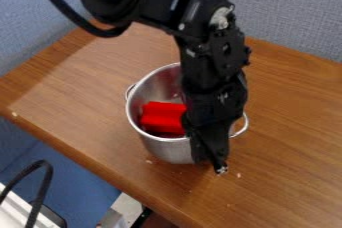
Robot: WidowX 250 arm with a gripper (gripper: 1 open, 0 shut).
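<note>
A silver metal pot [171,148] with side handles stands on the wooden table near its front-left edge. A red object [162,117] lies inside it. My black gripper [217,152] reaches down over the pot's right part, its fingertips low by the pot's front-right wall; whether they are open or shut, or touch the pot, is hard to tell. The arm hides the right part of the pot and its contents.
The wooden table [287,122] is clear to the right and to the left of the pot. A grey padded wall stands behind. Cables and white items lie below the table's edge at lower left.
</note>
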